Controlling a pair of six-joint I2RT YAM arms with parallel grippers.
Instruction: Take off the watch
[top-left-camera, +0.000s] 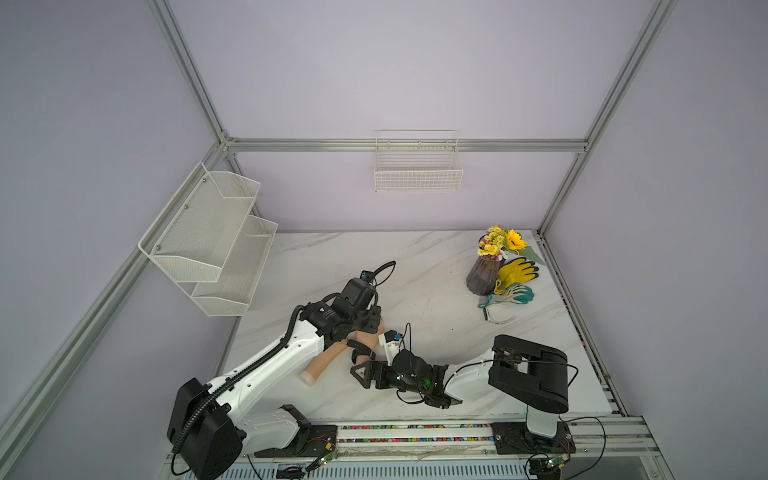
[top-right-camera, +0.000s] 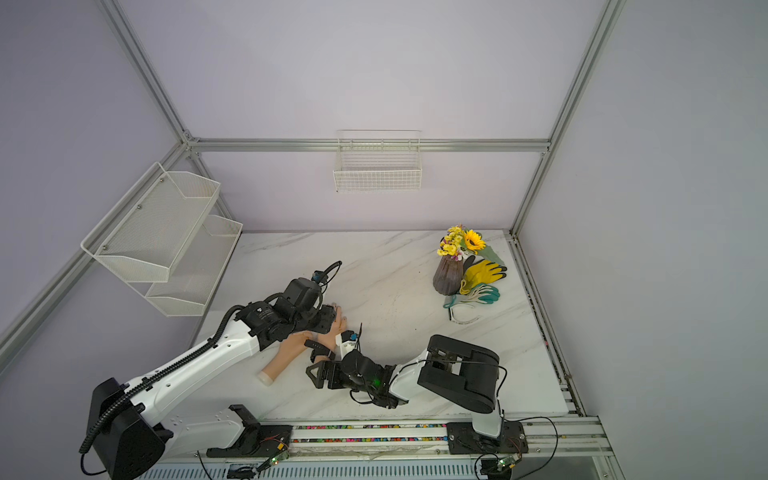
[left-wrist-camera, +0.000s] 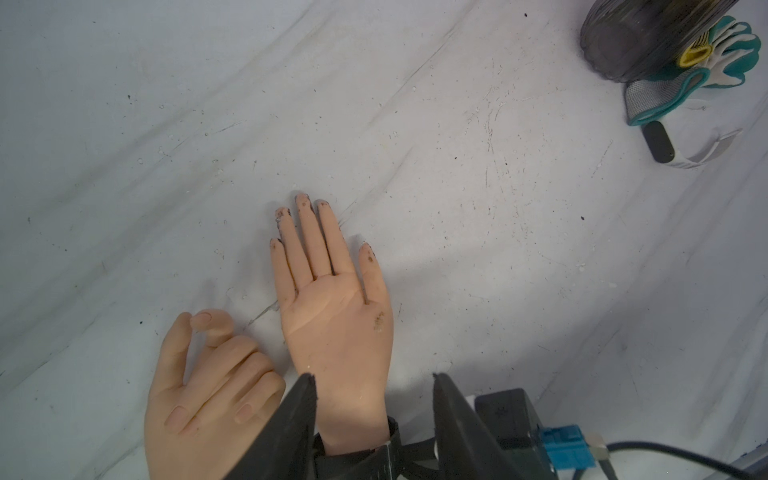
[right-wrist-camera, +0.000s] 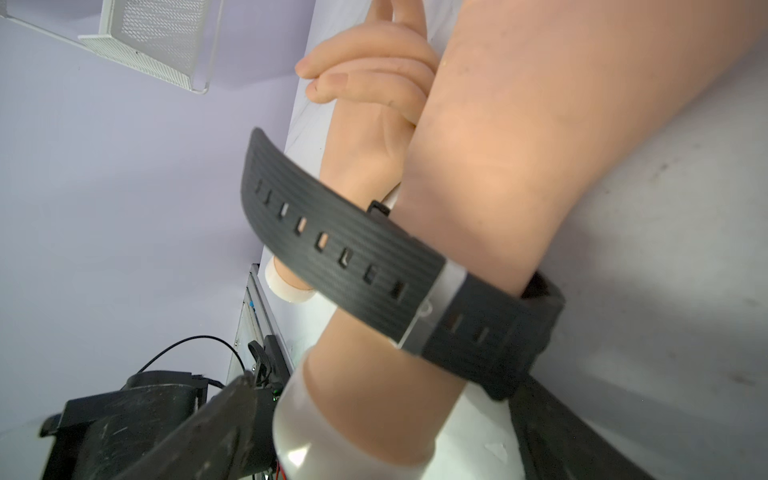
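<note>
A black watch (right-wrist-camera: 344, 248) circles the wrist of a palm-up prosthetic hand (left-wrist-camera: 332, 320), its strap end sticking out past a silver loop. My right gripper is open, straddling the forearm stump just below the strap in the right wrist view. My left gripper hangs above that hand, fingers apart with nothing clearly held. A second prosthetic hand (left-wrist-camera: 212, 384), fingers curled, lies alongside on the left.
A vase of flowers (top-left-camera: 484, 272), yellow gloves (top-left-camera: 516, 273), teal gloves (top-left-camera: 512, 294) and a light strap-like item (left-wrist-camera: 664, 144) sit at the right rear. Mesh baskets (top-left-camera: 200, 240) hang left. The table's middle is clear.
</note>
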